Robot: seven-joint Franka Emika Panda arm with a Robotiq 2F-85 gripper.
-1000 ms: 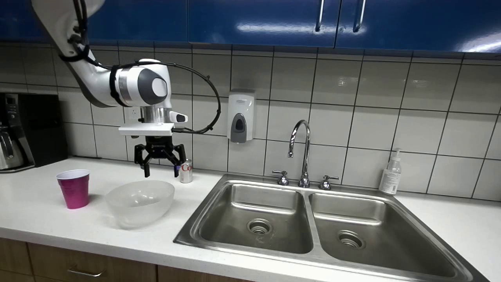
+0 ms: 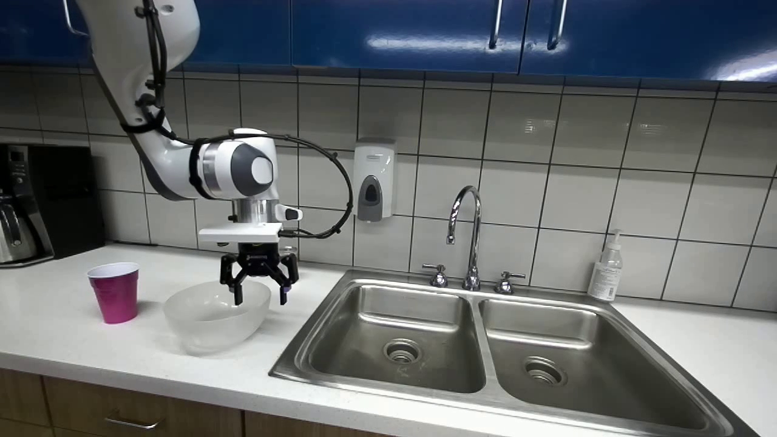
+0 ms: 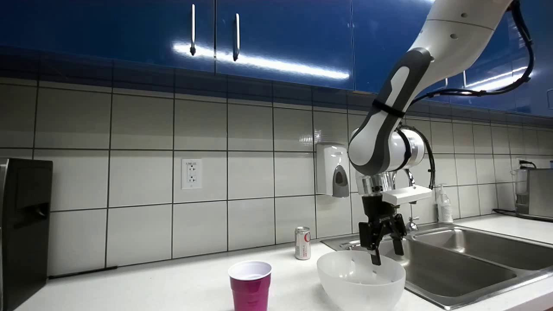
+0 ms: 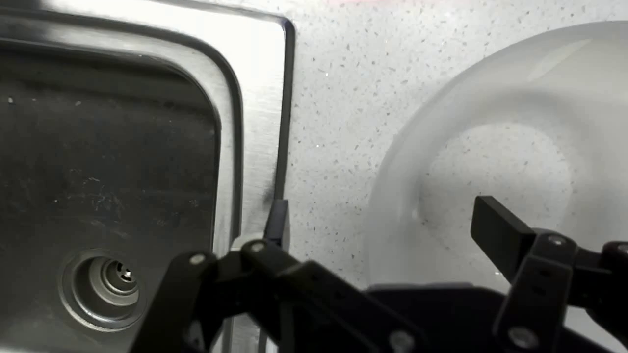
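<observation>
My gripper (image 2: 260, 297) stands open over the right rim of a frosted bowl (image 2: 211, 320), nothing between its fingers. In the wrist view one finger (image 4: 500, 232) appears over the bowl's inside, while the other finger (image 4: 277, 223) is outside the bowl, by the sink's edge. The bowl (image 3: 360, 290) looks empty and rests upright on the counter. A magenta cup (image 2: 116, 295) with a white inside is to the left of the bowl. Behind the bowl, a soda can (image 3: 303, 242) stands near the wall; the gripper mostly hides it in exterior view 1.
A steel double sink (image 2: 309, 368) lies right of the bowl, with a curved faucet (image 2: 475, 240) behind it. A soap bottle (image 2: 606, 273) stands at the sink's back right. A black coffee maker (image 2: 54, 200) occupies the far left. Counter around the cup is clear.
The gripper has come down and somewhat to the right, to the bowl's rim, and now covers most of the can. Bowl and cup are unmoved.
</observation>
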